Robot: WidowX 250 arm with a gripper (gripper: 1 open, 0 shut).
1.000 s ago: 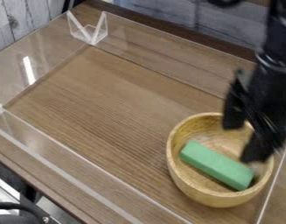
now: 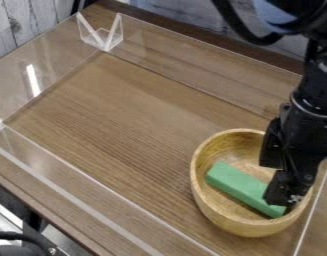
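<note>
A wooden bowl (image 2: 207,211) sits at the lower right of the table, with a green block (image 2: 237,186) lying inside it. My black gripper (image 2: 281,174) comes down from the upper right over the bowl's right part, open, its lower fingers beside the block's right end. Part of the bowl's inside and right rim is hidden behind it.
The wooden table (image 2: 112,120) is clear to the left and behind the bowl. A clear plastic stand (image 2: 102,33) is at the back left corner. The table's edge runs along the lower left.
My gripper has descended into the bowl toward the right end of the green block. The bowl and block look unmoved.
</note>
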